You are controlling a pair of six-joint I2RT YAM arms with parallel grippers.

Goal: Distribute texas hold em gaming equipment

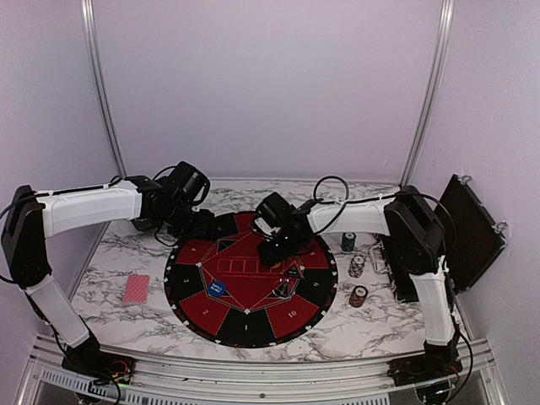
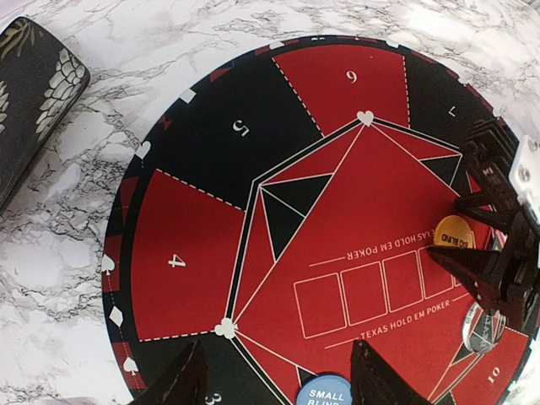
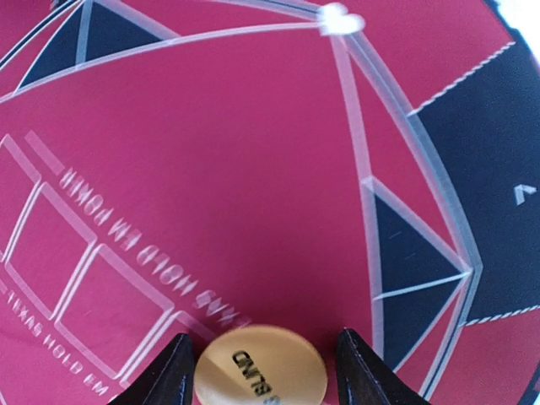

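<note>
The yellow BIG BLIND button [image 3: 260,369] lies on the round red and black poker mat [image 1: 208,325], right of centre. Around it, my right gripper stands open, one finger on each side and narrow gaps showing beside the button. The left wrist view also shows this yellow button [image 2: 454,233] between the dark fingers. A blue SMALL BLIND button [image 2: 326,391] rests on the mat at the bottom of that view. My left gripper is open and empty above the mat's left side. Near the right arm lies a clear round button [image 2: 483,327].
Chip stacks stand right of the mat: a dark one [image 1: 348,242], a mixed one [image 1: 357,266] and a reddish one [image 1: 359,296]. An open case [image 1: 447,232] is at far right. A red card deck [image 1: 136,288] lies at left. The front table strip is clear.
</note>
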